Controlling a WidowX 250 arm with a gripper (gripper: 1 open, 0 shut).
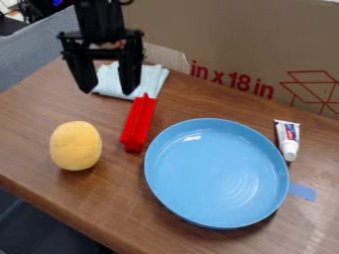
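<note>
My black gripper [109, 75] hangs open at the upper left, in front of and over a folded light-blue cloth [154, 79], which it partly hides; nothing shows between its fingers. A red elongated object [139, 123] lies below and right of it. A yellow rounded object [75, 145] sits on the wooden table at the left. A round blue plate [216, 171] fills the right middle, and a white toothpaste tube [288, 141] lies to its right.
A cardboard box [252, 40] stands along the back of the table [159, 233]. The table's left edge drops to a dark area. A small blue tape piece [303, 191] is right of the plate.
</note>
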